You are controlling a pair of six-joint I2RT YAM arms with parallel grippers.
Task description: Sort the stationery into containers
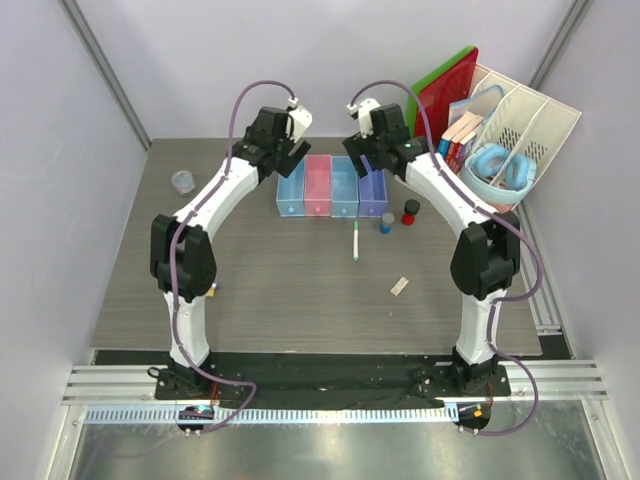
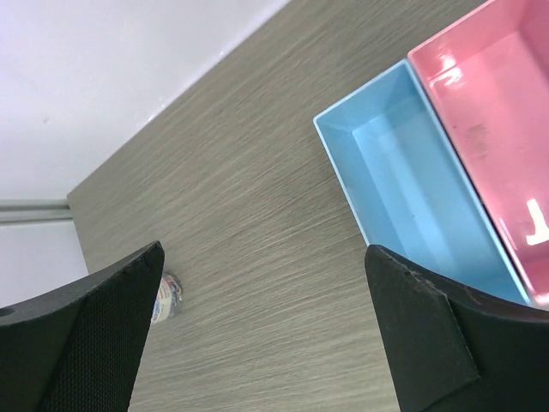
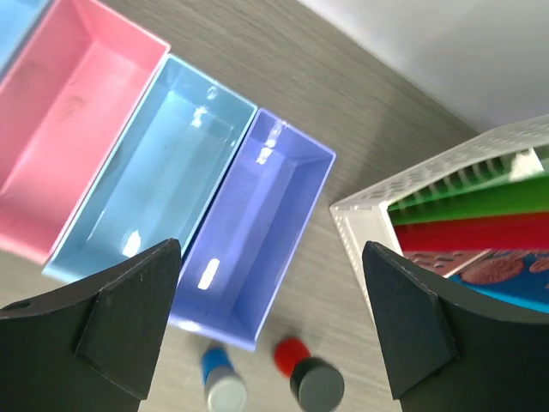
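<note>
Four small bins stand in a row at the back centre: a light blue bin (image 1: 291, 205), a pink bin (image 1: 317, 195), a second blue bin (image 1: 343, 195) and a purple bin (image 1: 371, 200). Before them lie a green-white marker (image 1: 356, 242), a blue-based jar (image 1: 386, 223), a red-based jar (image 1: 410, 213) and a cream block (image 1: 399, 287). A clear jar (image 1: 183, 182) sits at the left. My left gripper (image 1: 290, 155) is open above the left bins; my right gripper (image 1: 360, 153) is open over the right bins. Small items beside the left arm are mostly hidden.
A white organiser (image 1: 551, 116) with books, red and green boards, and blue headphones (image 1: 517, 172) fills the back right. The front middle of the table is bare. Walls border the table at back and sides.
</note>
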